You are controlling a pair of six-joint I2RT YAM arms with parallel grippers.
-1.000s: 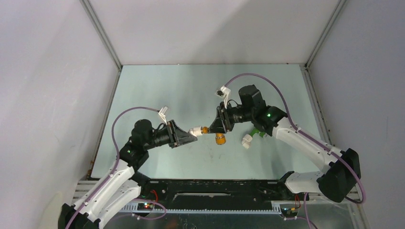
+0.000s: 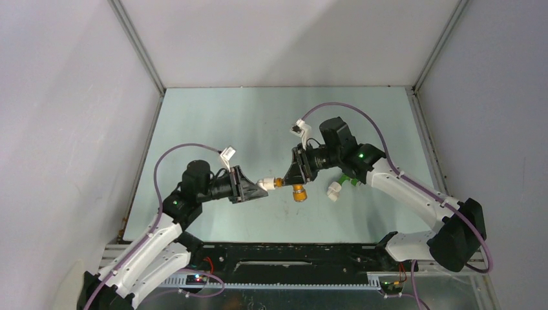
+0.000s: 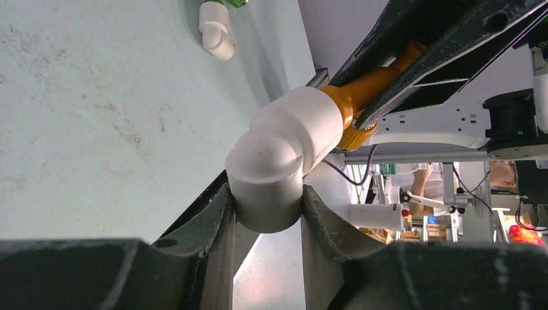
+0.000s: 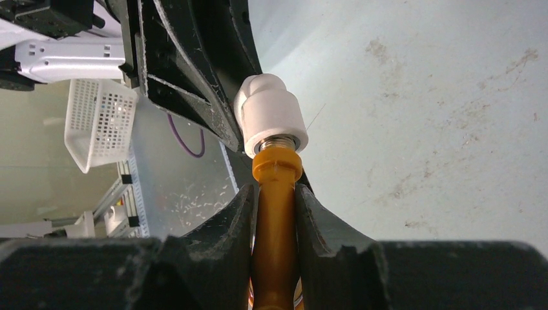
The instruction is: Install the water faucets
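My left gripper [image 2: 258, 187] grips a white elbow fitting [image 3: 265, 181]; its fingers sit either side of the elbow's end. My right gripper [image 2: 294, 174] is shut on an orange faucet [image 4: 274, 232], whose knob [image 2: 299, 194] hangs below the gripper. In the right wrist view the white fitting sits at the faucet's threaded end, with some silver thread showing between them. The two parts meet in line between the grippers.
A second white elbow [image 3: 216, 35] with green parts [image 2: 347, 177] lies on the pale board [image 2: 220, 116] to the right of the right gripper. Walls border the board on the back and sides. The middle-left of the board is clear.
Both grippers have shifted slightly over the last second, with the left one a little rightward. The fitting and faucet remain end to end between them.
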